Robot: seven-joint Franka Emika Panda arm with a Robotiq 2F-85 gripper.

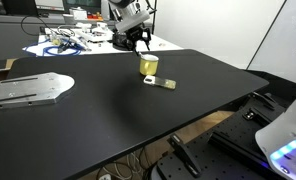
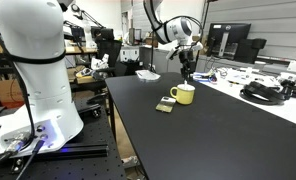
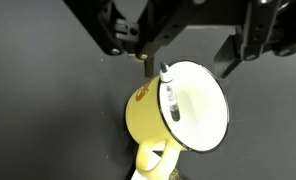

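Note:
A yellow mug [image 3: 146, 118] with a dark rim stands upright on the black table. Inside it a marker [image 3: 171, 100] with a clear barrel leans on the rim, its dark tip sticking up. My gripper is just above the mug, its fingers [image 3: 228, 55] apart on either side of the marker's upper end; the marker is nearer the left finger. No grip on it shows. In the first exterior view the gripper [image 1: 142, 44] points down over the mug [image 1: 148, 66], and the second view has it above the mug [image 2: 183, 95] as well. The marker shows from outside as a small light stick rising from the mug.
A small tan and white object [image 1: 162, 83] lies close in front of the mug, by its handle. A white flat plate-like piece [image 1: 30, 90] rests farther off on the table [image 1: 98, 125]. Most of the black surface is clear.

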